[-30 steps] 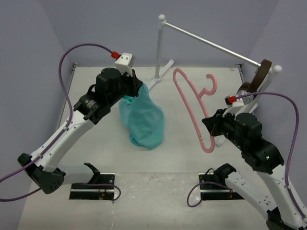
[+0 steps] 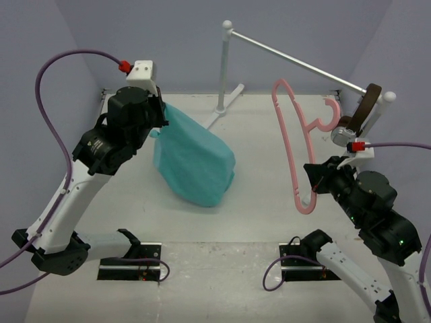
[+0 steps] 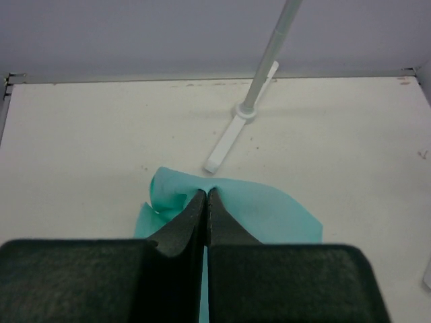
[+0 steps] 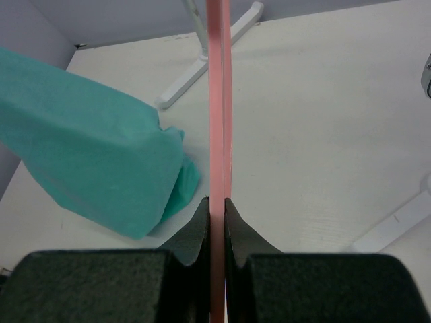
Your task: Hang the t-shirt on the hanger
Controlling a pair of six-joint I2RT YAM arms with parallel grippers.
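Note:
The teal t-shirt (image 2: 195,161) hangs bunched from my left gripper (image 2: 161,111), its lower part in the air above the white table left of centre. In the left wrist view the fingertips (image 3: 200,202) are closed on the teal cloth (image 3: 269,208). A pink hanger (image 2: 285,145) is held up on the right, its hook (image 2: 331,116) facing the rack. My right gripper (image 2: 314,185) is shut on the hanger's lower end. In the right wrist view the pink bar (image 4: 216,134) runs between its fingers. Shirt and hanger are apart.
A white rack stands behind, its rail (image 2: 296,62) sloping from the back post (image 2: 223,70) to the right post. A dark roll-like object (image 2: 363,111) is by the right post. Bare table (image 2: 259,195) lies between shirt and hanger.
My left gripper has moved left with the shirt, the cloth trailing. The right gripper and hanger have shifted right.

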